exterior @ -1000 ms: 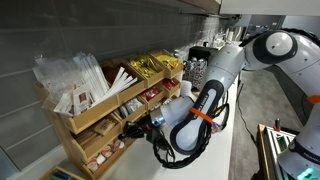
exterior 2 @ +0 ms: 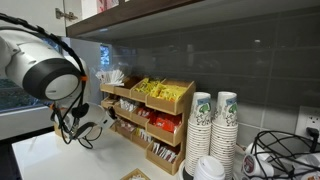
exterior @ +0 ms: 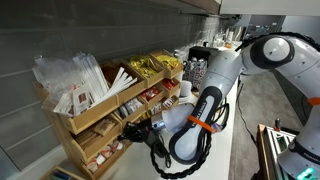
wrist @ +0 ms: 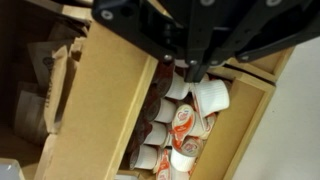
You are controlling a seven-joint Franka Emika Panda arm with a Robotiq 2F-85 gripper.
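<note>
My gripper is at the top of the wrist view, its dark fingers close together. I see nothing between them. Just below the tips is a compartment holding small white creamer cups, some with red and orange lids. One ribbed white cup (wrist: 211, 97) sits right by the fingertips; whether they touch it cannot be told. Another cup (wrist: 184, 155) lies lower in the compartment. In exterior view 1 the gripper (exterior: 136, 131) is at the front of the wooden organizer (exterior: 72, 128), its tips hard to make out.
A cardboard wall (wrist: 105, 95) borders the cups on the left, a wooden side (wrist: 246, 120) on the right. Yellow packets (exterior 2: 152, 88) fill upper bins. Stacked paper cups (exterior 2: 198, 125) stand farther along. The white table (exterior: 135, 165) is clear in front.
The arm's white forearm has shifted a little toward the front right in exterior view 1. The organizer and its contents look unchanged there.
</note>
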